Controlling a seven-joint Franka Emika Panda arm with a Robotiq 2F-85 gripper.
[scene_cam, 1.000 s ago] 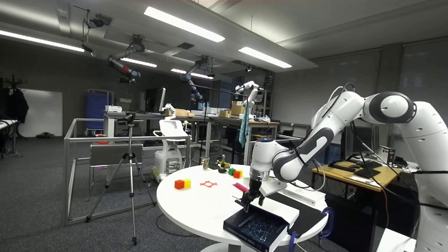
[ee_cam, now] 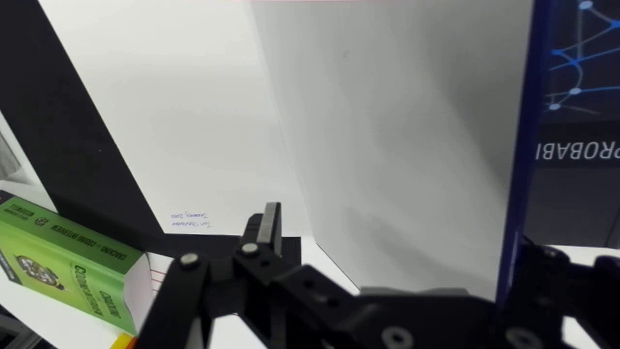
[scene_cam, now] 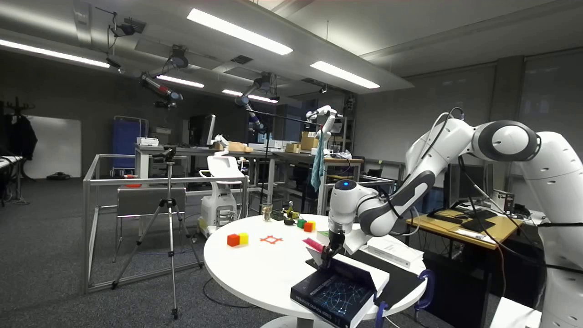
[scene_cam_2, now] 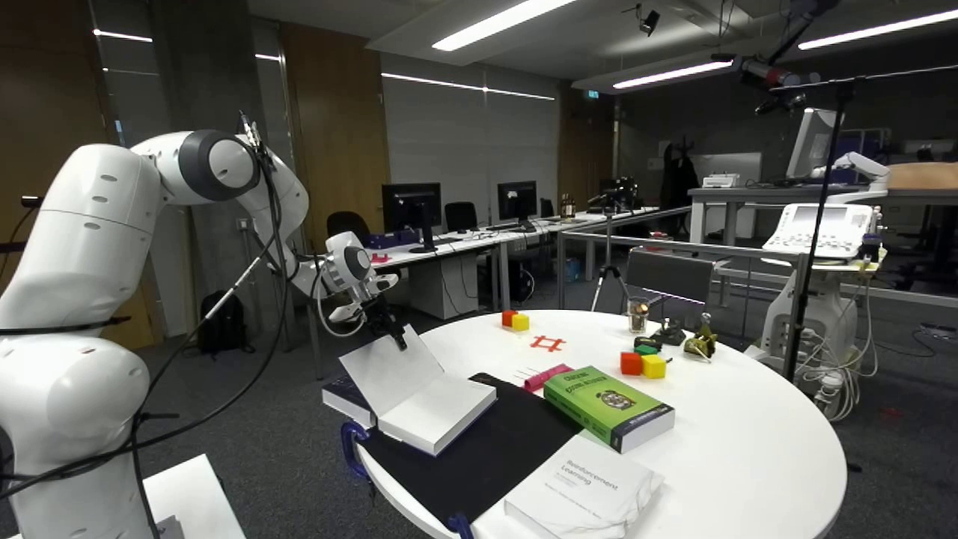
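Observation:
An open book with white pages lies on the black mat. Its raised cover slopes up, white inside and dark blue outside. At the cover's upper edge is my gripper, low over the table. In the wrist view the gripper has its fingers wide apart. One finger is over the inner side of the book; the other is by the cover's dark edge, partly hidden. Beside the open book lies a dark book with a blue network design.
A green book, a white book and a pink roll lie around the mat. Blue clamps grip the table edge. Coloured cubes and a red frame stand farther off; the table's far side has free room.
The cover stands up more steeply than a second ago, its dark outside now visible beside the dark book. My gripper has shifted slightly and its wrist has tilted.

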